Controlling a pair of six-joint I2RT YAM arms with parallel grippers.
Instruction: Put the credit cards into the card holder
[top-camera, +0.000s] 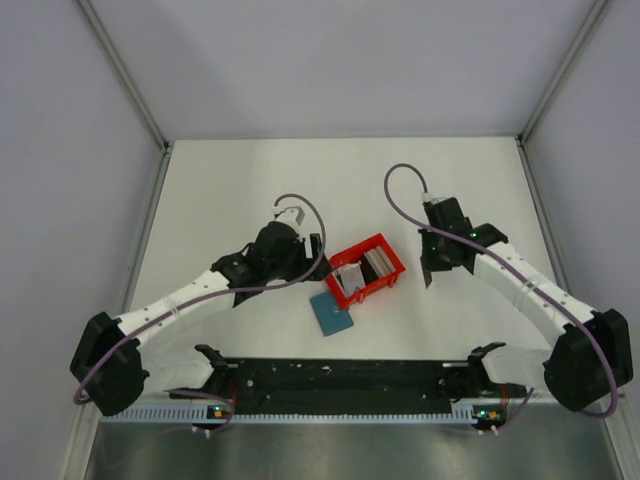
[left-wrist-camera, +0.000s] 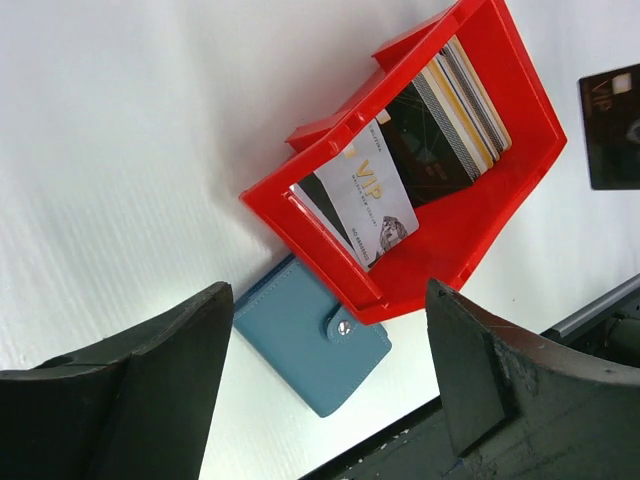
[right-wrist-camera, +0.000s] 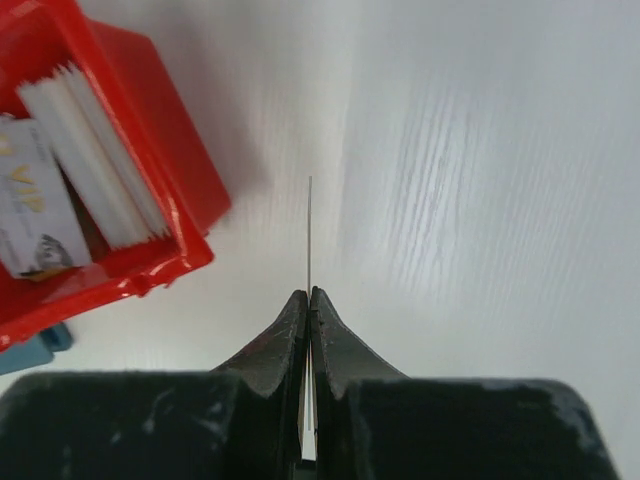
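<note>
The blue card holder (top-camera: 331, 313) with a snap flap (left-wrist-camera: 342, 326) lies flat on the table, its upper part against or under the red box (left-wrist-camera: 525, 185). Several cards stand in the box, a white VIP card (left-wrist-camera: 365, 190) in front. My left gripper is open above the box's left end, nothing between its fingers. Right of the box, my right gripper is shut on a dark card (left-wrist-camera: 612, 130). This card appears edge-on as a thin upright line in the right wrist view, pointing away from the fingertips.
White and striped cards (left-wrist-camera: 465, 105) fill the far end of the box. Bare white table (top-camera: 240, 180) lies behind and to both sides. A black strip (top-camera: 330, 385) runs along the front edge between the arm bases.
</note>
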